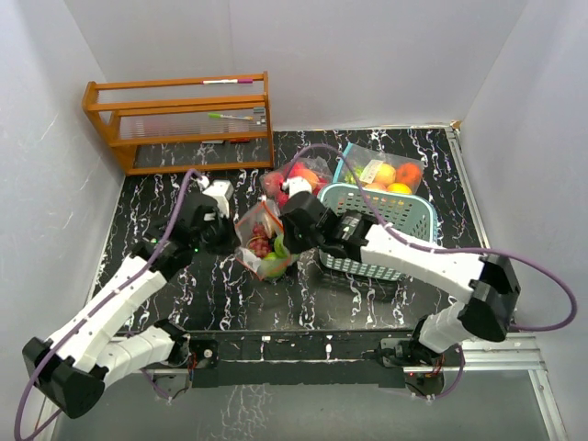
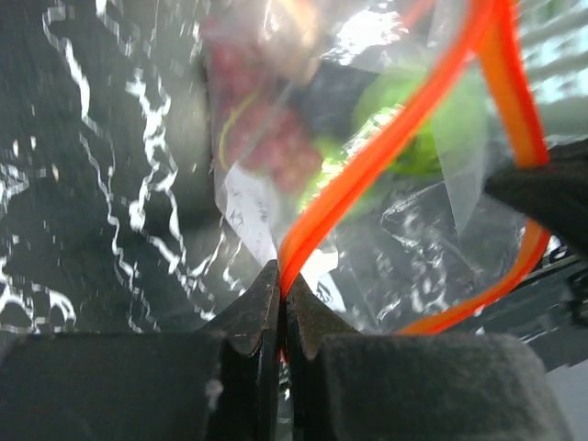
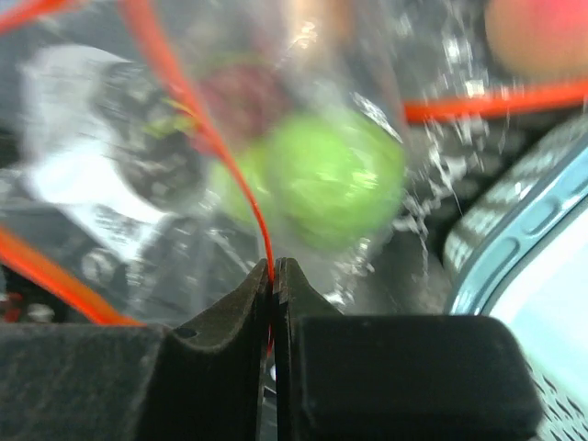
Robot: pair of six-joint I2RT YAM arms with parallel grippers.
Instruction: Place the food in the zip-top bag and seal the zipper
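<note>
A clear zip top bag [image 1: 259, 248] with an orange zipper hangs between my grippers, holding grapes [image 2: 271, 142] and green food [image 3: 335, 175]. My left gripper is shut on the bag's orange edge, at the bag's left side in the top view. My right gripper is shut on the bag's orange rim on the other side. Black fingertips of the right gripper show at the right of the left wrist view. The right wrist view is blurred.
A pale plastic basket [image 1: 404, 262] stands at the right, with bagged fruit [image 1: 395, 170] behind it and another fruit bag [image 1: 303, 175] at the back. A wooden rack [image 1: 184, 165] stands at the back left. The counter's front left is clear.
</note>
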